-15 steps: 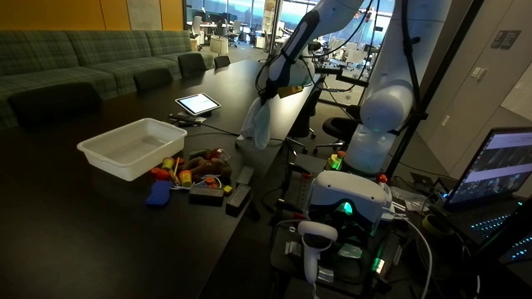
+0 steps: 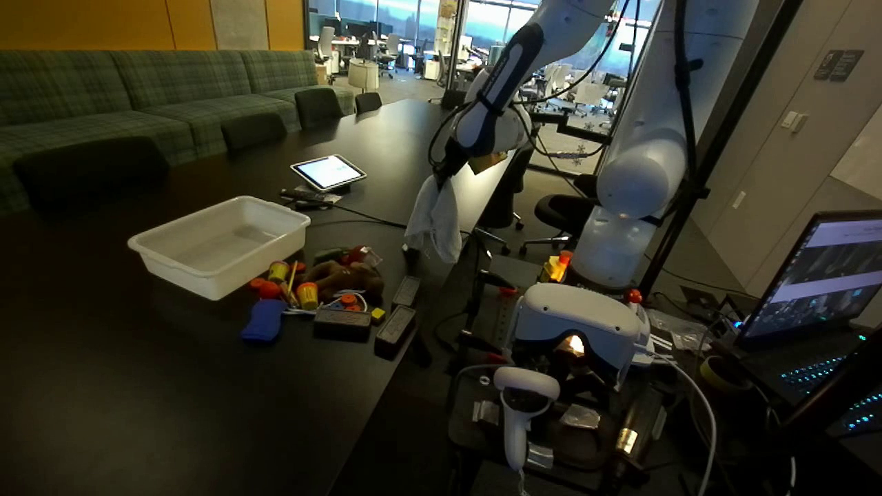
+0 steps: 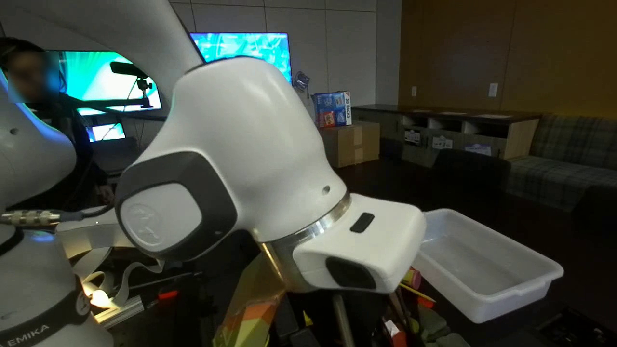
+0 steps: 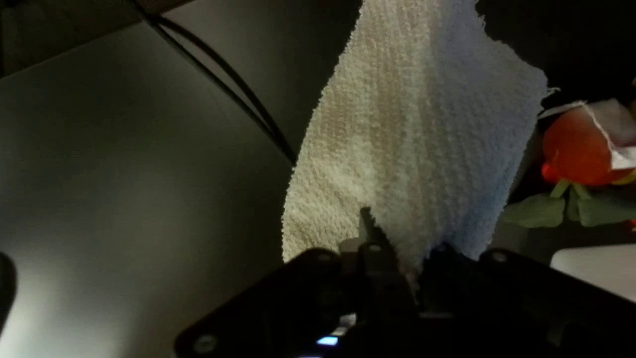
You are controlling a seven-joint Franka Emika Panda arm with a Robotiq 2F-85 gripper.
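A white cloth (image 2: 435, 219) hangs from my gripper (image 2: 444, 175) over the right edge of the long dark table in exterior view 1. Seen from the wrist, the textured cloth (image 4: 411, 125) spreads out ahead of the dark fingers, and my gripper is shut on a bunched part of it. Its lower end drapes loose. In exterior view 2 the arm hides both gripper and cloth.
An empty white bin (image 2: 219, 248) stands on the table (image 2: 207, 405). Beside it lie a blue object (image 2: 264, 319), yellow cups, a brown plush toy (image 2: 351, 280) and dark blocks (image 2: 341, 324). A tablet (image 2: 329, 172) and a cable lie further back. The near table is bare.
My gripper and the hanging cloth have shifted slightly right and a little lower in exterior view 1. The bin and the objects beside it have stayed in place.
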